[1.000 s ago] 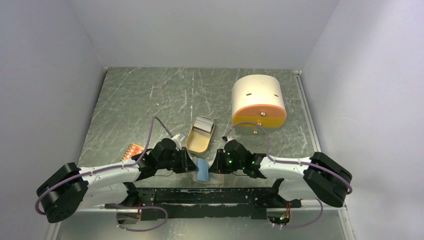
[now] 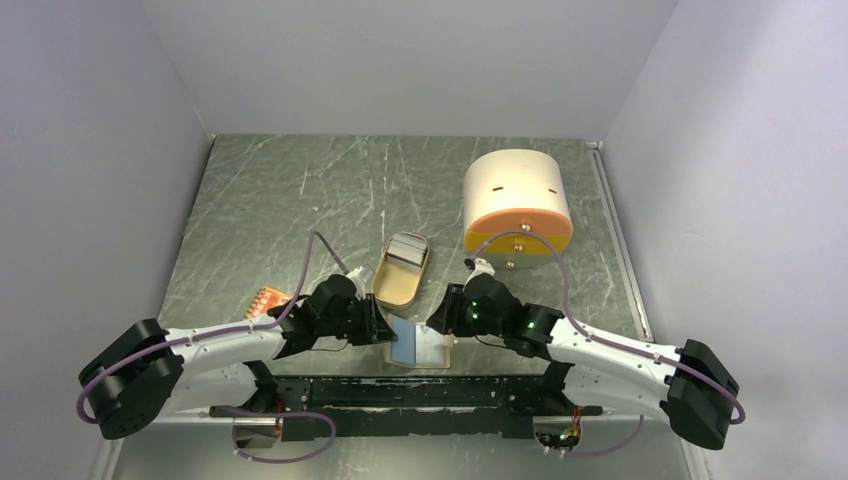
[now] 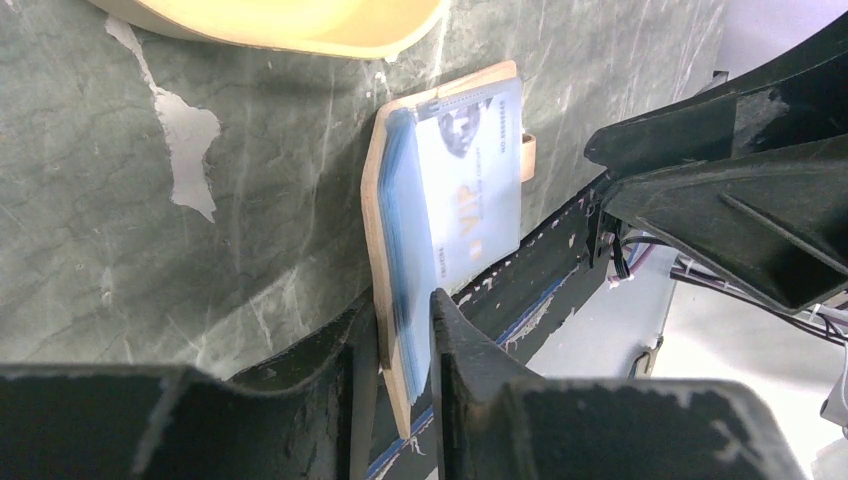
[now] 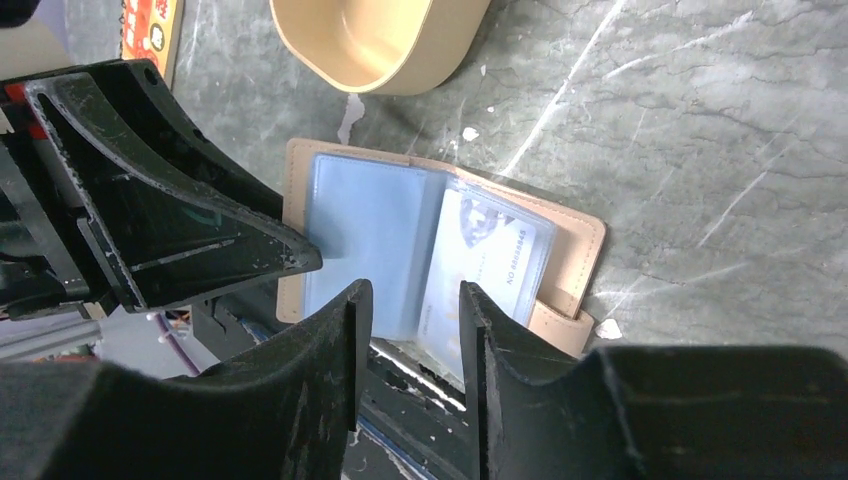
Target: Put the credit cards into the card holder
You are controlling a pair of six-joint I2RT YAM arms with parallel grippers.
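Observation:
The tan card holder (image 4: 585, 245) lies open flat on the table, with blue-tinted clear sleeves (image 4: 372, 240) on its left half. On its right half rests a white card-like page (image 4: 478, 260) with a portrait and VIP lettering. At the holder's left edge my left gripper is shut on the cover and stacked sleeves. Above the white page, my right gripper is part open, with nothing visible between its fingers. A stack of grey cards (image 2: 408, 248) sits at the far end of a tan oval tray (image 2: 398, 288).
The tray stands just behind the holder. A cream cabinet with coloured drawers (image 2: 518, 200) occupies the back right. An orange spiral notebook (image 2: 268, 300) lies by the left arm. Much of the back of the table is bare.
The white page now shows on the holder's right half, where bare tan cover showed before. My right gripper has moved right and slightly away from the front edge; the left has barely moved.

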